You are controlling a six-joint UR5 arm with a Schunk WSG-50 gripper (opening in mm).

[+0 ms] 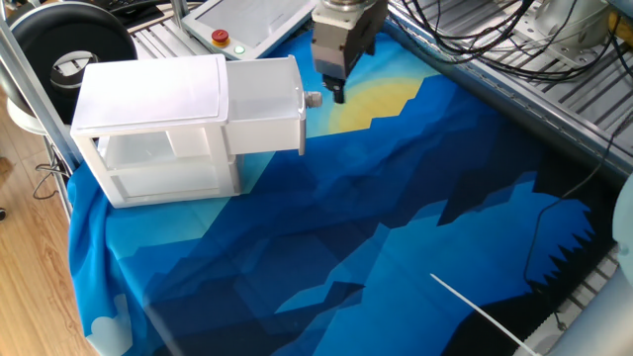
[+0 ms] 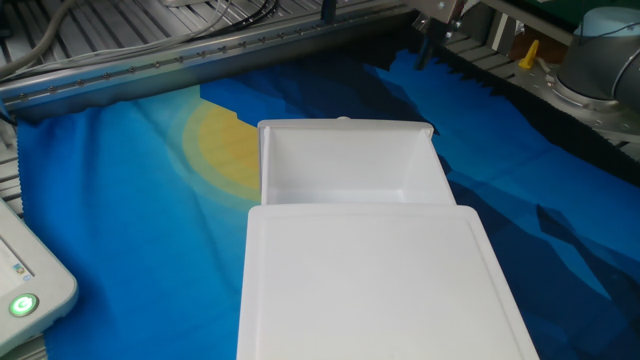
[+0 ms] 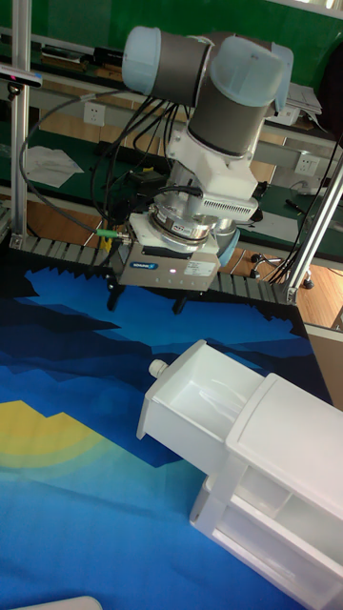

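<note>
A white drawer cabinet (image 1: 148, 94) stands on the blue patterned cloth. Its upper drawer (image 2: 345, 165) is pulled out, and the inside that shows is empty. On the drawer's front is a round knob (image 1: 314, 99), also visible as a pale knob (image 3: 157, 368) in exterior view 3. My gripper (image 3: 146, 302) is open, its two dark fingers (image 3: 112, 301) well apart with nothing between them. In exterior view 1 the gripper (image 1: 355, 73) appears just right of the knob, apart from it. Only part of the gripper shows at the top of exterior view 2.
A tablet-like panel with a red button (image 1: 220, 38) lies behind the cabinet. A thin white stick (image 1: 479, 309) rests toward the front right. Black cables (image 1: 465, 40) run along the metal rail at the back. The cloth's middle is clear.
</note>
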